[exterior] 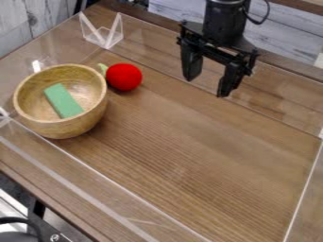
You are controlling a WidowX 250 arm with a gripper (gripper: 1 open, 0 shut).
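Observation:
The black gripper (210, 64) hangs at the top, right of centre, over the wooden table, its two fingers apart with nothing visible between them. A red ball (124, 77) rests on the table to its left. Further left, a tan bowl (83, 120) holds a green block (62, 100). A small light green item partly shows just behind the ball.
A clear plastic V-shaped piece (104, 31) stands at the back left. A pale wall runs along the back. The centre and front of the wooden table (190, 170) are bare.

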